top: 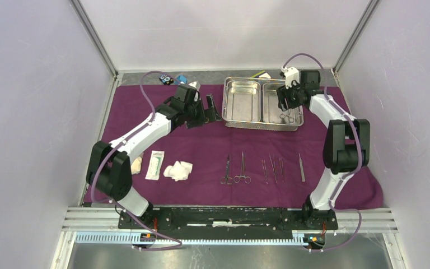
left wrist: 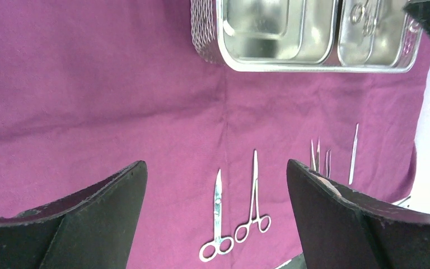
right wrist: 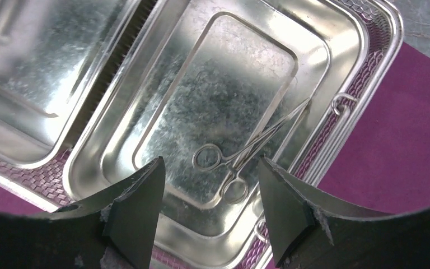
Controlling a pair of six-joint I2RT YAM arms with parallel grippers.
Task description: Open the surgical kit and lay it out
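A steel double tray (top: 243,101) sits at the back of the purple cloth. My right gripper hangs open over its right compartment, where a ring-handled instrument lies. My left gripper is open, left of the tray above the cloth, nothing between its fingers. Along the front lie scissors (top: 227,174), a clamp (top: 242,172), several tweezers (top: 274,171) and a slim handled instrument (top: 301,168).
A white gauze bundle (top: 178,171) and a packaged item (top: 155,165) lie front left. Small blue objects (top: 181,79) are on the grey back strip. The cloth's middle is clear.
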